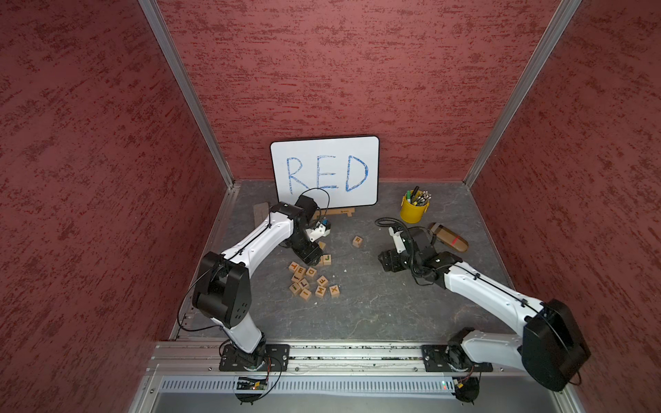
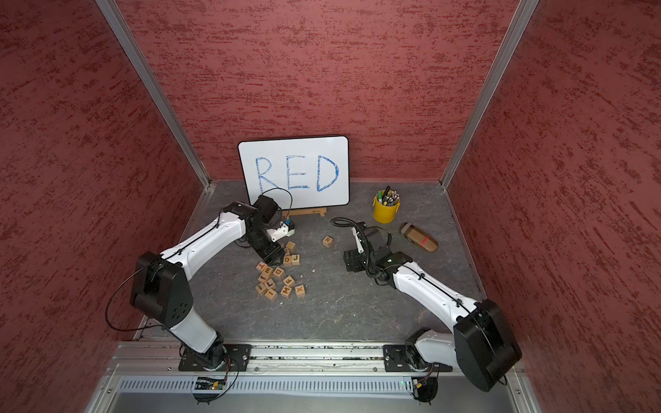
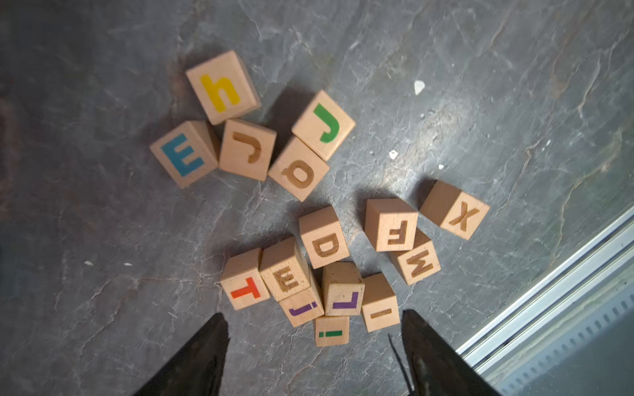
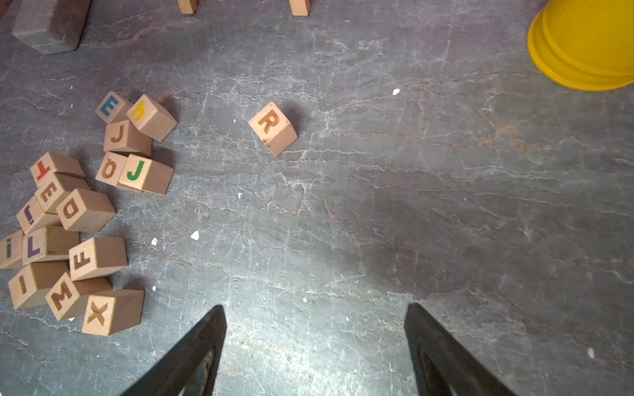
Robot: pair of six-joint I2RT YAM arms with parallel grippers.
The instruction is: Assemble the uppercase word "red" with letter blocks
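The R block point(image 4: 270, 124) stands alone on the bare table, rotated to the table's lines. My left gripper is open above the cluster, nothing between its fingers. Below it in the left wrist view lie a blue E block point(image 3: 183, 155), a carved E block point(image 3: 285, 270) resting against its neighbours and a carved D block point(image 3: 323, 237). Another rounded letter, O or Q point(image 3: 298, 171), touches the green J block point(image 3: 325, 124). Open and empty, my right gripper hangs over clear table to the right of the R block.
A whiteboard point(image 1: 326, 161) reading RED leans at the back. Right of it stands a yellow pen cup point(image 1: 411, 211), with a brown eraser-like object point(image 1: 449, 236) nearby. Other blocks, such as the X point(image 3: 463, 212), crowd the left-centre. The table's middle and right front are free.
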